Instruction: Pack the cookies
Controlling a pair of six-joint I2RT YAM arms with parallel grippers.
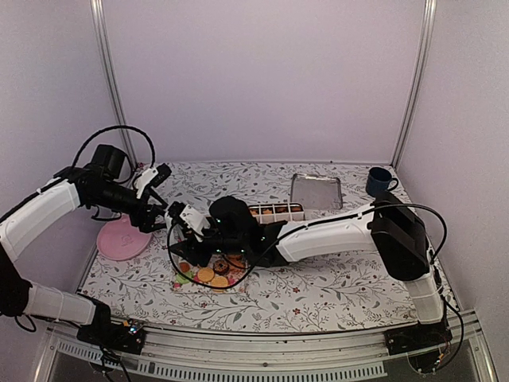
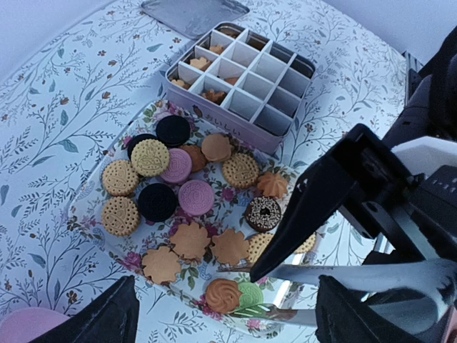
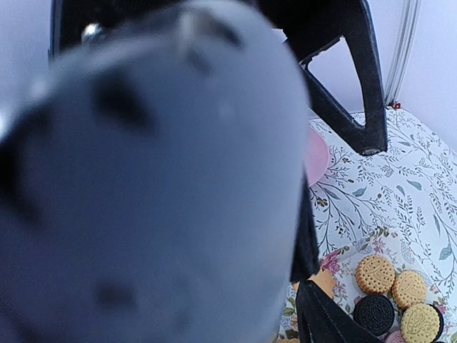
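Note:
Assorted cookies (image 2: 195, 197) lie on a flowered mat (image 2: 107, 250). Behind them stands a pink tin (image 2: 243, 132) split by white dividers; some compartments hold cookies, others are empty. In the left wrist view, metal tongs (image 2: 400, 281) reach in from the right, their tips close to a brown swirl cookie (image 2: 223, 294) and a green cookie (image 2: 250, 294). My right gripper (image 1: 189, 253) is low over the mat beside the tongs; its grip on them is hidden. My left gripper (image 1: 151, 216) is open with nothing between its fingers, close to the right one. A blurred pale shape fills much of the right wrist view.
A pink plate (image 1: 121, 240) sits at the left, under my left gripper. At the back are a grey tray (image 1: 316, 191) and a dark blue mug (image 1: 379, 181). The front right of the table is clear.

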